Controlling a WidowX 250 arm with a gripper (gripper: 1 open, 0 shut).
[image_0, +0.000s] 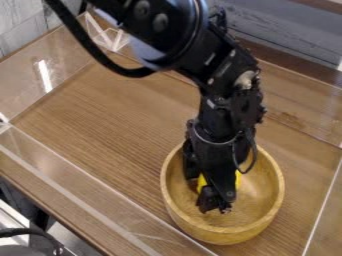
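Observation:
My black gripper reaches down from the top into a yellow-tan bowl at the lower right of the camera view. A small bright yellow object lies in the bowl, largely hidden behind the gripper's fingers. Whether the fingers are closed on it cannot be made out.
The wooden tabletop is clear to the left and behind. Clear edging runs along the left and front sides, a wall stands at the back, and a black cable crosses the lower left corner.

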